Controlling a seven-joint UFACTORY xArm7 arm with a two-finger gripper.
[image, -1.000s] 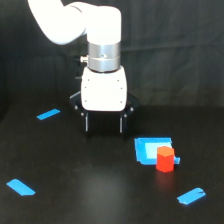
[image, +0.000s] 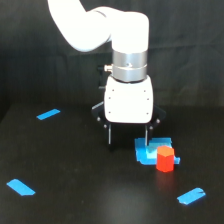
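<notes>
My gripper (image: 128, 138) hangs fingers down over the dark table, left of a small orange-red block (image: 165, 159). Its two thin fingers stand well apart, and nothing shows between them. The block sits at the front right edge of a blue patch (image: 143, 157), with a pale area (image: 153, 151) beside it that is too small to make out clearly. The right finger comes close to the patch in the picture; whether it touches cannot be told.
Blue strips lie on the table at the far left (image: 48, 114), near left (image: 20, 187) and near right (image: 191, 196). A dark curtain (image: 40, 60) closes off the back. Most of the left and front of the table is bare.
The arm and gripper have moved to the right and a little lower in the picture, closer to the block. The gripper remains open. The block and blue patch have not moved.
</notes>
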